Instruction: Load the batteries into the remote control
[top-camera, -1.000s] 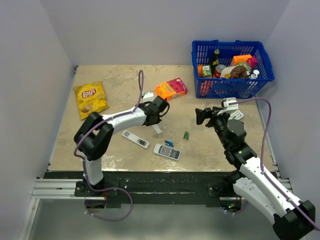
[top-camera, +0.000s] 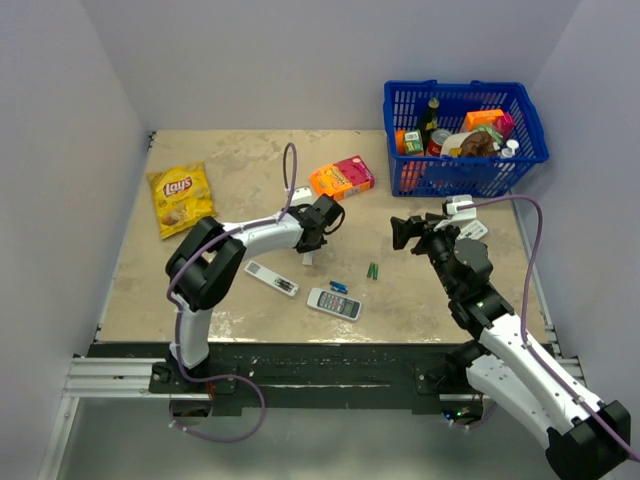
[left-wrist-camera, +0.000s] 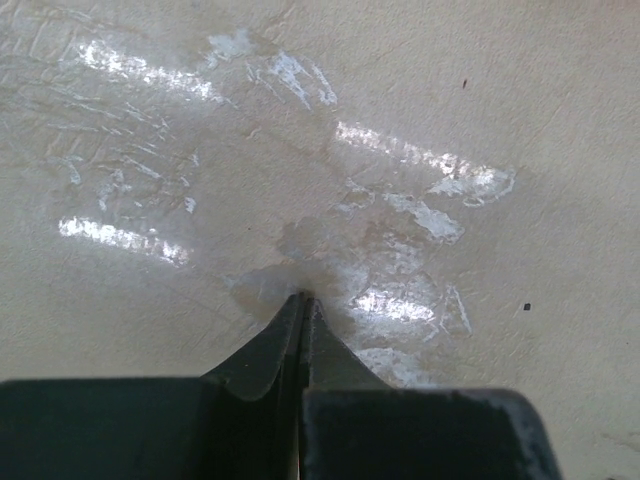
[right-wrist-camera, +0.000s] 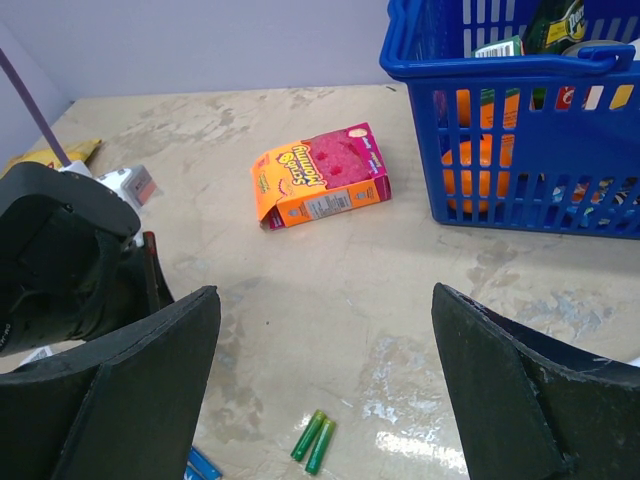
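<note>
A white remote (top-camera: 271, 278) lies with a dark open recess at its right end. Beside it rests another grey-white remote (top-camera: 334, 304), keys up. Two blue batteries (top-camera: 338, 287) and two green batteries (top-camera: 372, 271) lie on the table; the green batteries (right-wrist-camera: 314, 441) also show in the right wrist view. My left gripper is shut over bare table, nothing showing between its fingertips. In the top view a small white piece (top-camera: 307, 259) peeks out below that gripper; whether they touch, I cannot tell. My right gripper stands open and empty, above the table's right side.
A yellow chip bag (top-camera: 182, 198) lies at the left, an orange-pink box (top-camera: 342, 178) at the back. The blue basket (top-camera: 455, 178) of groceries fills the back right corner. Another white object (top-camera: 473, 230) is partly covered by the right arm. Centre-right table is clear.
My left arm has shifted slightly to the right. The small white piece under its gripper has turned from slanted to nearly straight and shows less. The right arm has stayed still.
</note>
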